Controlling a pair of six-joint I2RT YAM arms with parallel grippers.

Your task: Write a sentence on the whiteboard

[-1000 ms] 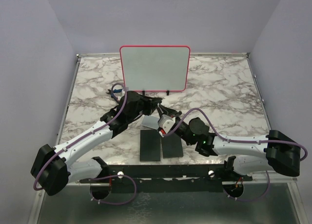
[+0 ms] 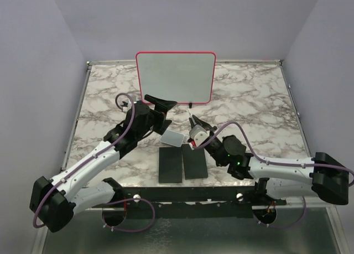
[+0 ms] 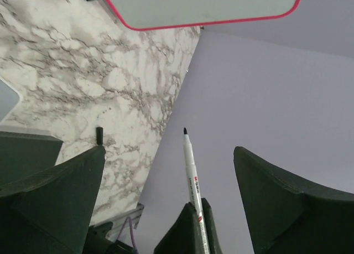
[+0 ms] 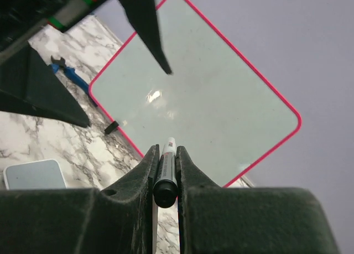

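Observation:
The whiteboard [image 2: 176,77], pale with a red rim, stands blank at the back of the table. My right gripper is shut on a white marker [image 4: 167,174], its black end towards the right wrist camera. In the left wrist view the marker [image 3: 191,174] points up with a bare black tip. To its left in the top view, my left gripper [image 2: 171,115] stands open and empty, its two fingers spread. A small black piece, possibly a cap [image 3: 99,135], lies on the marble in the left wrist view; the right arm may hide it from above.
Two dark flat blocks [image 2: 170,165] and a light grey box [image 2: 172,138] lie in front of the grippers. A blue-handled tool [image 4: 74,78] is left of the board. Black feet [image 4: 112,127] stick out at the board's lower edge. Marble on the far right is clear.
The left gripper was closed up against the marker's end; now it is open and has drawn back left. The right gripper has moved right with the marker, which now shows clear of the left fingers.

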